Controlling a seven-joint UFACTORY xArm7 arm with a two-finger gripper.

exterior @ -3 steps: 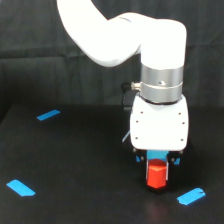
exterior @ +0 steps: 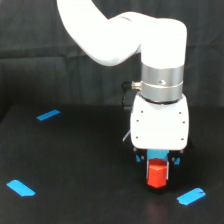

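My white arm reaches down from the top to the right of centre, with the gripper (exterior: 157,158) low over the black table. A red block (exterior: 157,175) with a blue part (exterior: 157,154) above it is at the gripper's fingers, below the white housing. Whether the fingers are closed on the blocks or only around them is not clear, as the housing hides much of them.
The black table (exterior: 80,160) is mostly clear on the left. Strips of blue tape lie on it at left back (exterior: 48,114), left front (exterior: 21,188) and right front (exterior: 191,196). A dark curtain hangs behind.
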